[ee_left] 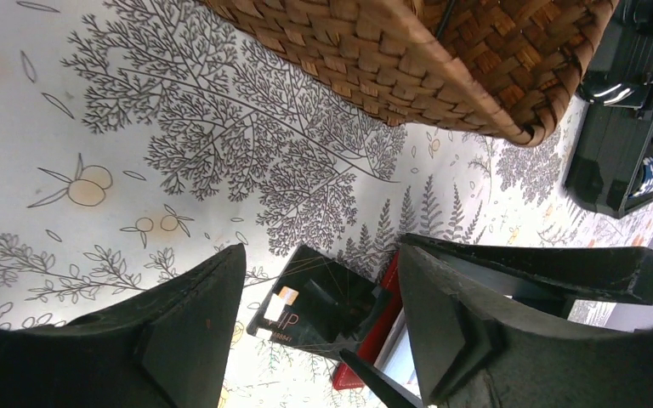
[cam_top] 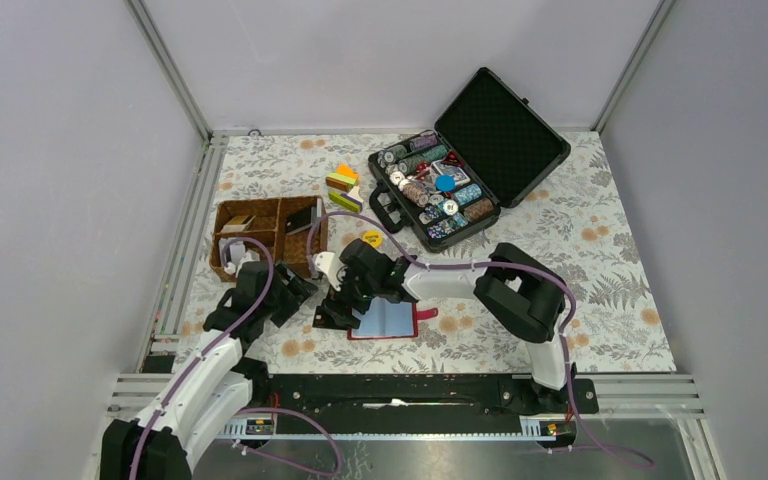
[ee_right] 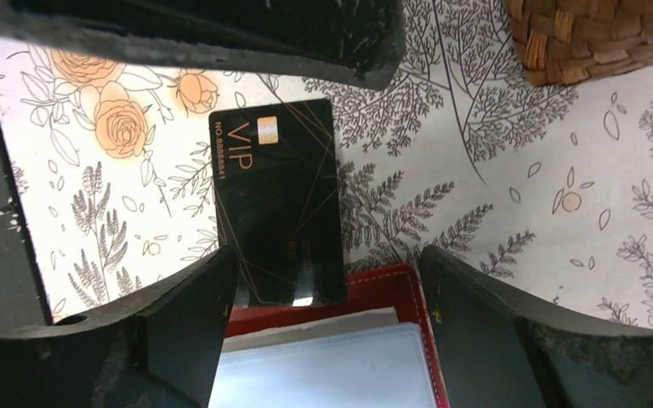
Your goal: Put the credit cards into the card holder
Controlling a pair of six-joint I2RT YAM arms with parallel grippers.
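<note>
The black VIP card (ee_right: 278, 200) lies flat at the left edge of the red card holder (ee_right: 366, 293), one end overlapping the holder's red border. It is not in a pocket that I can see. The holder lies spread open, its pale blue pages (cam_top: 388, 320) facing up. My left gripper stands open above the card, nothing between its fingers. Above the place where card and holder meet, my right gripper is also open and empty; in the left wrist view its dark fingers (ee_left: 544, 268) reach in from the right.
A divided wicker basket (cam_top: 278, 202) with cards and small items stands behind my left gripper. An open black case (cam_top: 505, 135) of poker chips sits at the back right. Small coloured boxes (cam_top: 342, 188) lie beyond the basket. The table's right side is otherwise clear.
</note>
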